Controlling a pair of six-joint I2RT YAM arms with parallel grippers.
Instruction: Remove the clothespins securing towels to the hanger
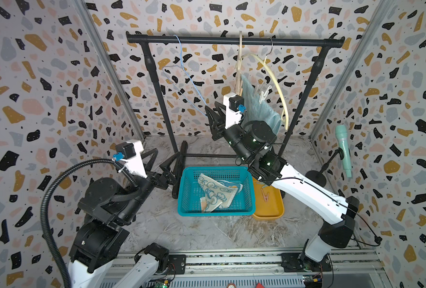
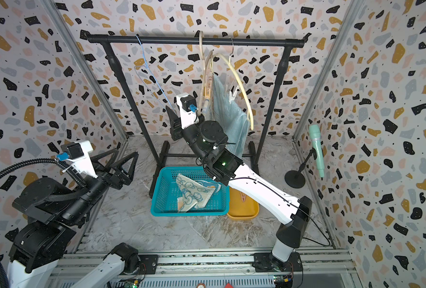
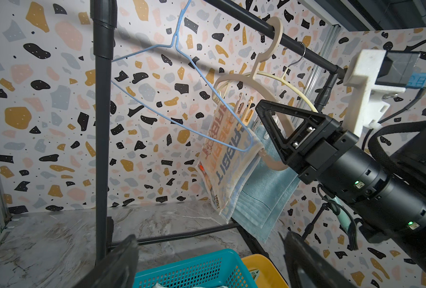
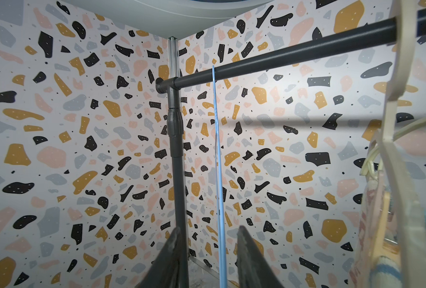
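A white towel with orange and grey lettering [image 3: 227, 158] and a pale blue towel [image 3: 261, 196] hang from cream hangers on the rack. Wooden clothespins [image 3: 248, 115] grip the lettered towel's top; white clothespins [image 1: 264, 94] show on the blue one. My right gripper is part open in front of the rack, left of the cream hanger [image 4: 398, 168]. An empty blue hanger [image 4: 217, 144] appears edge-on between its fingers; whether they touch is unclear. At the left, my left gripper [image 1: 166, 156] stands open and empty, well away from the towels.
A teal basket [image 1: 180, 192] holding folded cloth stands below the rack. Beside it, an orange tray [image 1: 274, 213] holds a pink clothespin [image 1: 265, 197]. The rack's black bar [image 1: 198, 40] crosses above; a green microphone-shaped object [image 1: 343, 149] stands at right.
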